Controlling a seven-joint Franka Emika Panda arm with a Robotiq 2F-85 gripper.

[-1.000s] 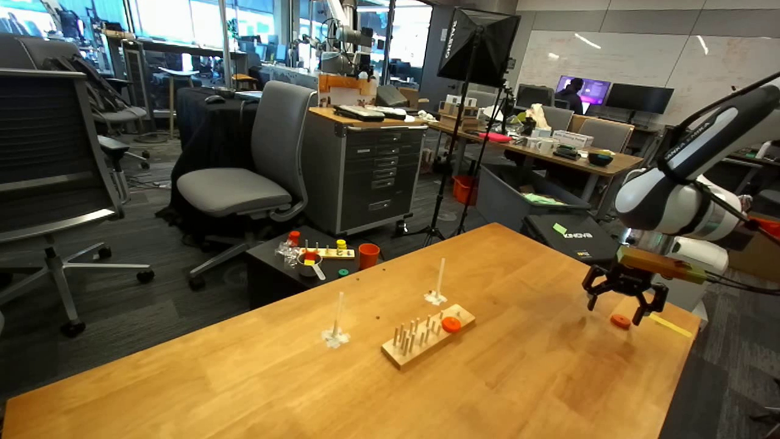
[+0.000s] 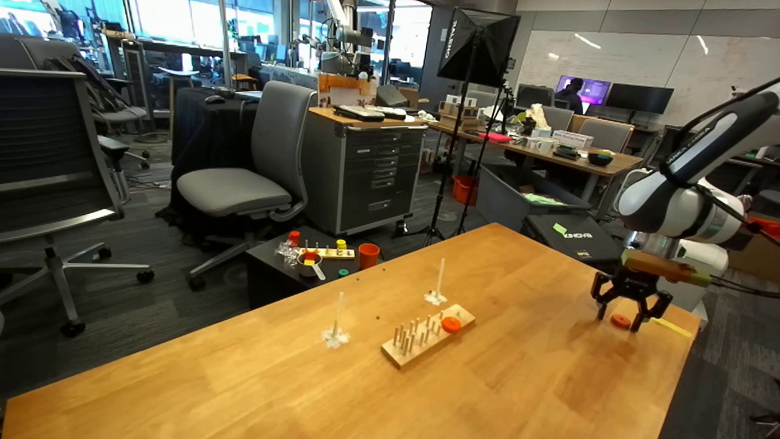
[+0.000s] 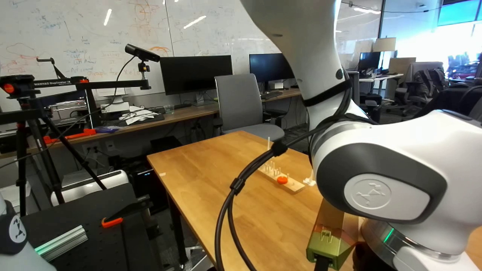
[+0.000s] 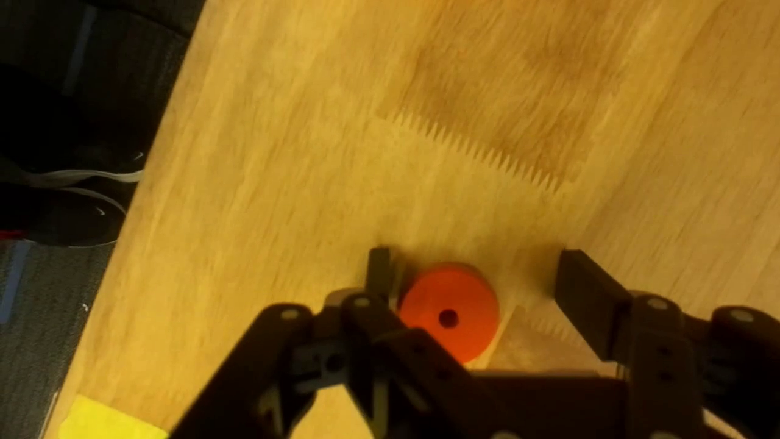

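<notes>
An orange-red disc (image 4: 464,303) with a small centre hole lies flat on the table, between the fingers of my gripper in the wrist view. One finger (image 4: 379,274) stands close beside the disc; a wide gap separates the disc from the opposite finger (image 4: 585,292). Exterior view 1 has the gripper (image 2: 618,322) pointing down, low over the same disc (image 2: 620,321), its fingers apart. A second orange-red disc (image 2: 451,324) sits on the wooden peg board (image 2: 400,359), toward its far right end. In exterior view 2 the arm hides the gripper's fingers.
Two upright rods (image 2: 440,277) are fixed to the table, one beyond the peg board and one to its left. Yellow tape (image 2: 673,328) lies near the table's right edge, close to the gripper. The front and left of the wooden table (image 2: 241,388) are clear.
My gripper has come down toward the table and shifted slightly right in exterior view 1, with its fingers now on both sides of the disc. The peg board has stayed put.
</notes>
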